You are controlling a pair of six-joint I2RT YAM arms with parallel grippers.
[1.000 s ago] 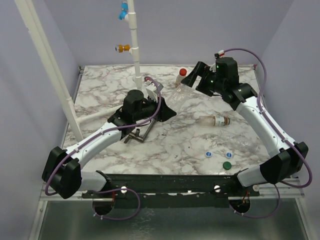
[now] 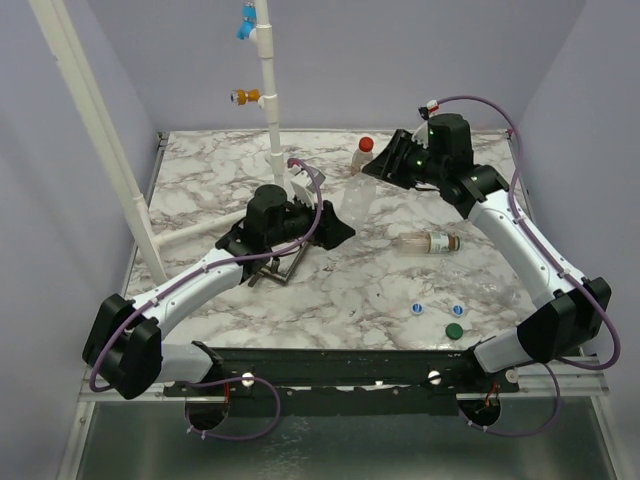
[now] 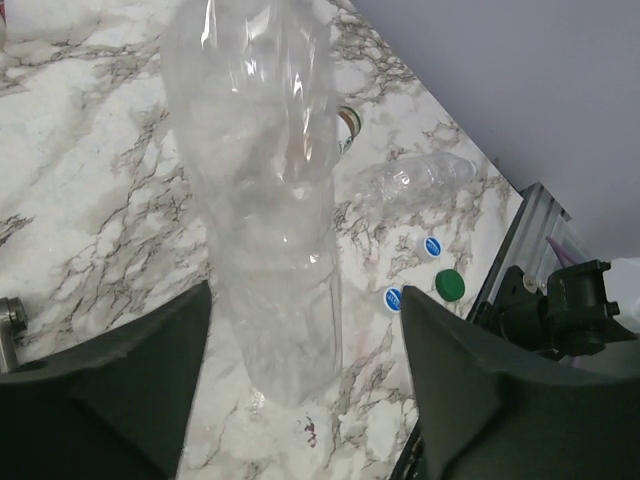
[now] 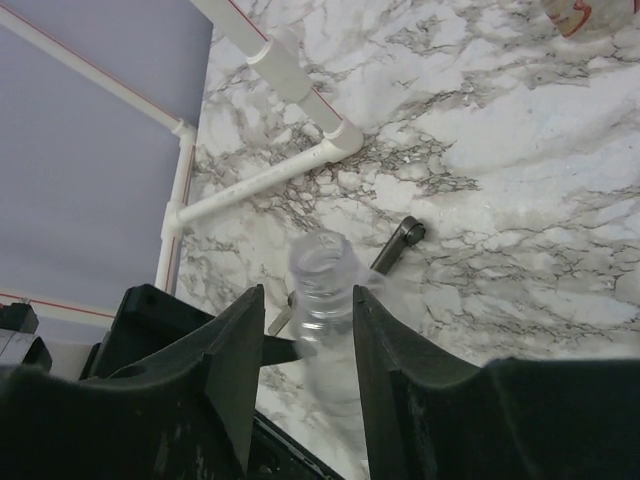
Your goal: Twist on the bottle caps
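Observation:
A clear uncapped plastic bottle [image 2: 356, 203] is falling loose in the air between my grippers. Its body fills the middle of the left wrist view between the blurred fingers of my left gripper [image 2: 322, 220]; they do not grip it. My right gripper [image 2: 390, 160] is at the bottle's neck [image 4: 322, 270], which shows behind its fingertips in the right wrist view; they do not grip it. Two blue caps [image 2: 417, 309] and a green cap [image 2: 454, 331] lie at the table's front right. A red-capped bottle [image 2: 363, 148] stands at the back.
A labelled bottle [image 2: 430, 243] and another clear bottle [image 3: 415, 185] lie on the right of the marble table. White pipes [image 2: 140, 230] and a metal tool [image 2: 285, 270] occupy the left.
My right gripper has shifted slightly left, its fingers closer together at the bottle's top. My left gripper has shifted slightly, and the bottle looks more upright.

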